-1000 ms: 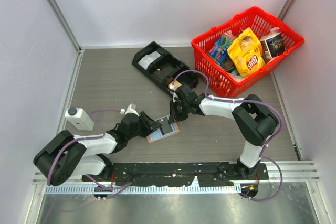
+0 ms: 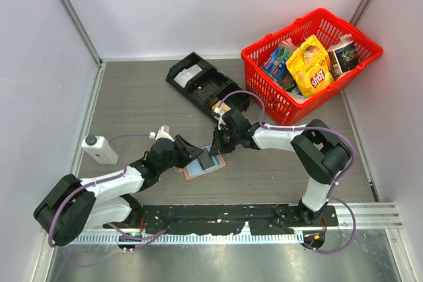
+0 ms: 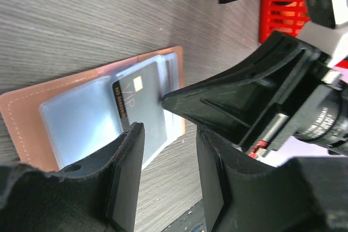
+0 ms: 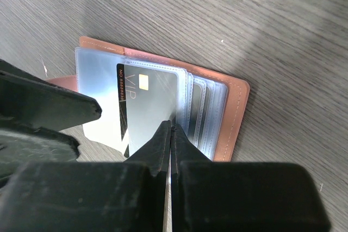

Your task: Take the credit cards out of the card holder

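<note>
An open card holder (image 2: 195, 170) with tan backing (image 3: 27, 123) and clear sleeves (image 4: 209, 118) lies on the table. A grey VIP card (image 4: 147, 101) shows in its sleeve. My left gripper hovers open at the holder, nothing between its fingers. My right gripper is shut at the right part of the card's sleeve; whether it holds the sleeve or card edge is hidden.
A black compartment tray (image 2: 192, 97) lies behind the holder, a red basket (image 2: 281, 100) of snacks at the back right, and a white bottle (image 2: 100, 152) at the left. The table's left rear is clear.
The left arm has shifted slightly toward the front left over the last second. The right arm looks almost unchanged.
</note>
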